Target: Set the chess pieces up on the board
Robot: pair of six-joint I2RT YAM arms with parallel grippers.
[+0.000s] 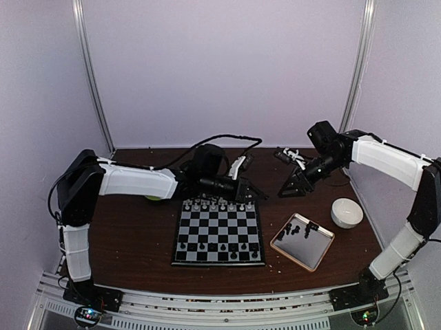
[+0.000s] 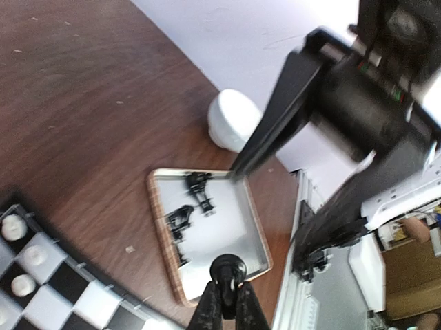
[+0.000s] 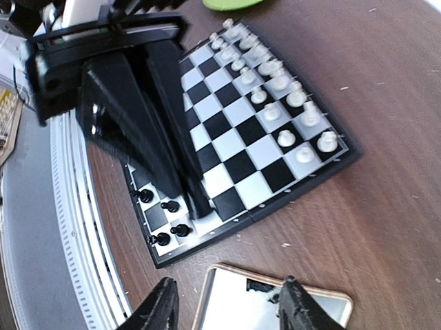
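A black chess piece (image 2: 227,273) stands in the fingertips of my left gripper (image 1: 262,195), its round end up in the left wrist view; its lower part is hidden between the fingers. To the right of it, my right gripper (image 1: 285,194) is open and empty, its two fingers (image 3: 162,306) spread apart. The chessboard (image 1: 260,237) lies below the left gripper. White pieces (image 3: 327,141) fill its far rows, and several black pieces (image 3: 171,205) stand along the near side. More black pieces lie in the tray (image 1: 318,256).
A white bowl (image 1: 346,213) stands behind and right of the tray. Part of a green object (image 3: 231,3) shows beyond the board. Bare table separates board and tray. The two grippers are close together above the table.
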